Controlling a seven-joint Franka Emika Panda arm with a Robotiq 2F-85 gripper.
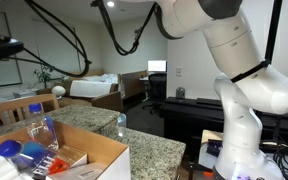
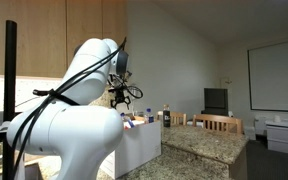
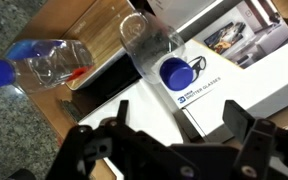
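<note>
My gripper is open, its two fingers apart at the bottom of the wrist view with nothing held between them. Beneath it is a clear bottle (image 3: 147,42) with a blue cap, beside a white box (image 3: 224,75) printed with "shutter glasses". To the left, another clear bottle (image 3: 59,62) with a blue cap leans across the cardboard box's edge. In exterior view 1 the cardboard box (image 1: 102,150) holds several items, including a blue-capped bottle (image 1: 37,122). Exterior view 2 shows the gripper (image 2: 124,95) above the box, small and hard to make out.
A dark bottle (image 1: 122,124) stands alone on the granite counter (image 1: 156,155), right of the box. That counter is otherwise largely bare. Wooden chairs (image 2: 214,122) stand behind it, and a cabinet (image 2: 44,38) hangs over the arm.
</note>
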